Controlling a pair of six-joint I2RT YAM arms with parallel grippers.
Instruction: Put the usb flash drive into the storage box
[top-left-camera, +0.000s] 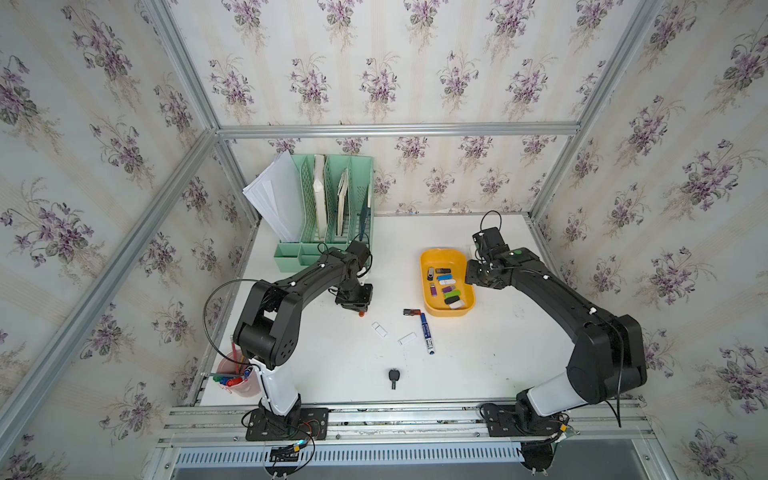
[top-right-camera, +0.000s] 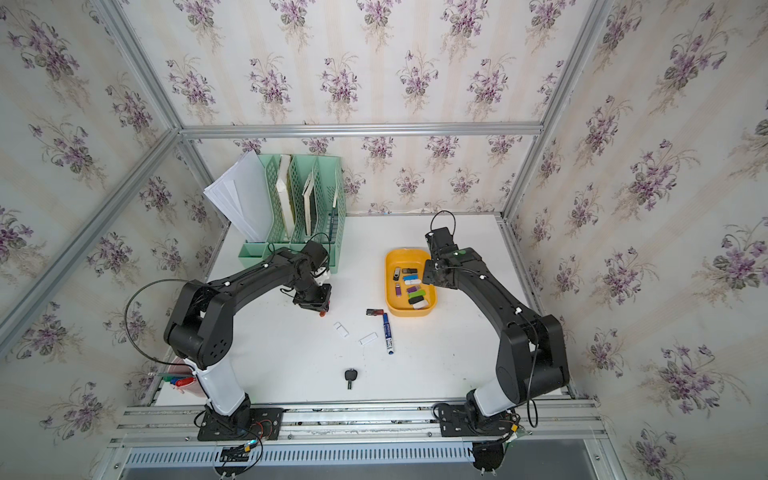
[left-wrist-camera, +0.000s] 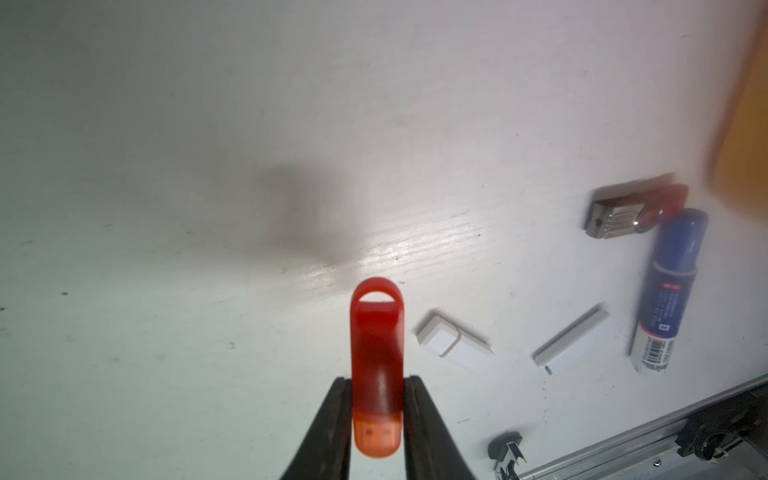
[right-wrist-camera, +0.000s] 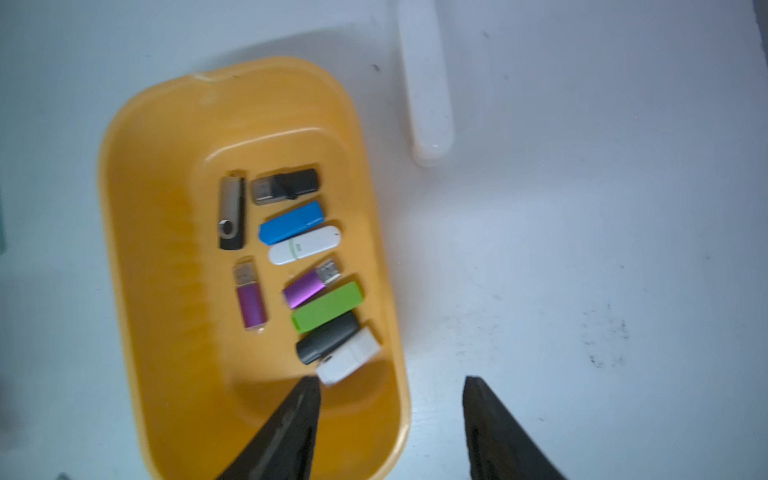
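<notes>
A red USB flash drive (left-wrist-camera: 377, 344) with a loop at one end hangs above the table in the left wrist view. My left gripper is shut on it, one finger on each side. The orange storage box (right-wrist-camera: 128, 280) holds several flash drives, among them a green one (right-wrist-camera: 328, 307) and a blue one (right-wrist-camera: 291, 222). My right gripper hovers over the box's right rim, fingers apart and nothing between them. A red and silver drive (left-wrist-camera: 636, 214) lies on the table left of the box. A white drive (left-wrist-camera: 454, 342) is also on the table.
Beside the red and silver drive lies a blue marker (top-left-camera: 427, 333). A white strip (top-left-camera: 408, 339) and a black key-like item (top-left-camera: 393, 376) sit nearer the front. A green file rack (top-left-camera: 320, 249) stands at the back left.
</notes>
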